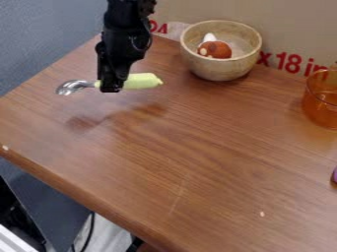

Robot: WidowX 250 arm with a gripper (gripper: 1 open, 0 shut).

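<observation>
My black gripper (110, 85) is shut on a spoon with a pale yellow-green handle (142, 81) and a silver bowl end (70, 88) pointing left, held above the wooden table (184, 187) on the left side. To the right and behind it, a light wooden bowl (220, 61) holds a brown round item (214, 49) and a small white one.
An orange translucent container (321, 98) stands at the right edge, with a purple object (333, 175) partly visible below it. A cardboard panel (283, 20) backs the table. The middle and front of the table are clear; its left edge drops away at lower left.
</observation>
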